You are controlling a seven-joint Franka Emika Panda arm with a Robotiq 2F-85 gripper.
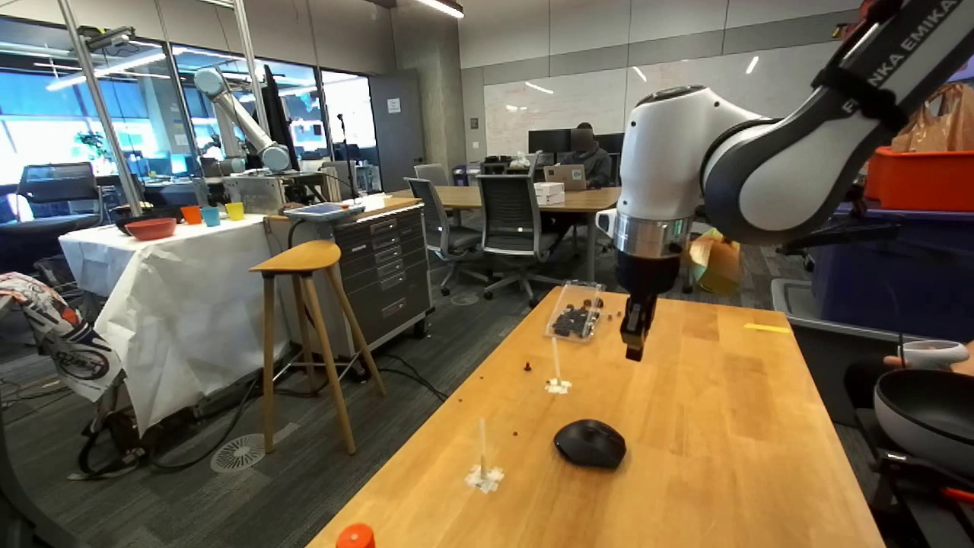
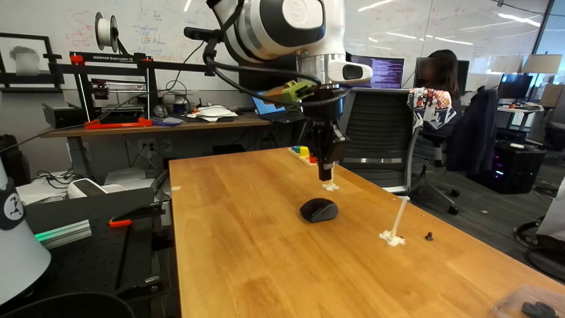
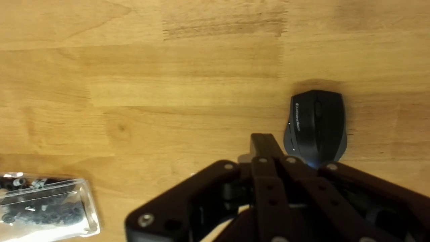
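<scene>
My gripper (image 1: 632,355) hangs above the wooden table, pointing down, its fingers pressed together with nothing showing between them. A black computer mouse (image 1: 590,444) lies on the table, apart from the gripper and nearer the camera in exterior view 1. In exterior view 2 the mouse (image 2: 318,210) sits below the gripper (image 2: 324,179), with a gap between the two. The wrist view puts the mouse (image 3: 316,125) just right of the shut fingertips (image 3: 264,141), its lower end close to the gripper's body.
Two thin white pegs, one nearer (image 1: 483,444) and one farther (image 1: 556,361), stand taped to the tabletop, set in from its left edge. A clear tray (image 1: 575,312) of small black parts lies at the table's far end. An orange cap (image 1: 356,536) is in front. Bare wood stretches right of the mouse.
</scene>
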